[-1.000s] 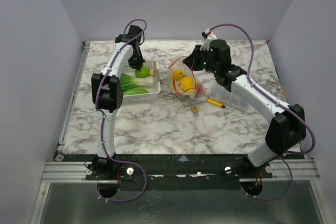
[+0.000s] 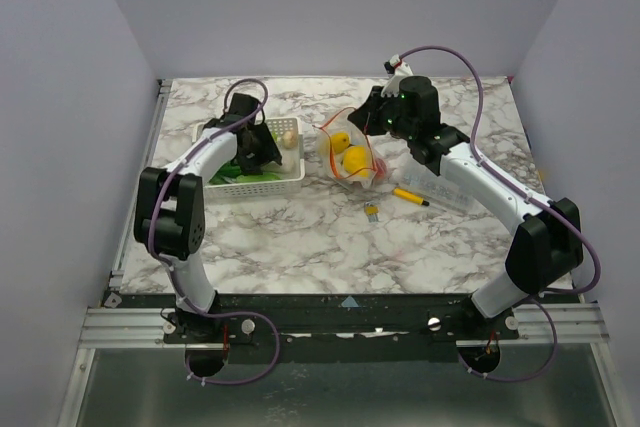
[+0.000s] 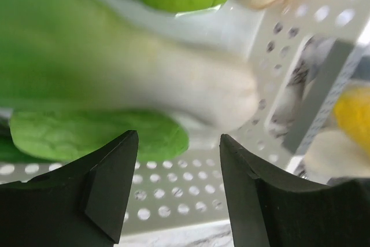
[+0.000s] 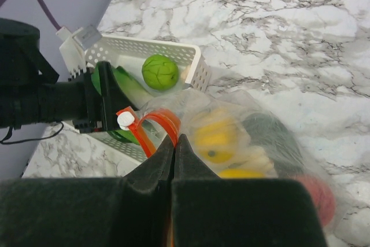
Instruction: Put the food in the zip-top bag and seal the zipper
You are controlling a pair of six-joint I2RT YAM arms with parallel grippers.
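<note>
My left gripper [image 2: 262, 157] is over the white basket [image 2: 294, 183], its fingers apart and empty above leek [image 3: 173, 79] and a green cucumber-like vegetable [image 3: 87, 134]. A round green vegetable [image 4: 160, 72] and a pale onion-like item are at the basket's back. My right gripper is shut on the orange zipper edge of the clear bag [image 4: 254, 114], holding it upright. Inside the bag show yellow items [image 2: 355, 160], something dark green and a red item [image 4: 315, 198].
A yellow marker [image 2: 409, 196] and clear plastic [image 2: 445, 190] lie right of the bag. A small yellow-and-grey piece [image 2: 371, 211] lies in front. The marble table's front middle is mostly clear.
My left arm has swung from the back of the basket toward its front left, over the leek and long green vegetable. The right arm and bag have not visibly moved.
</note>
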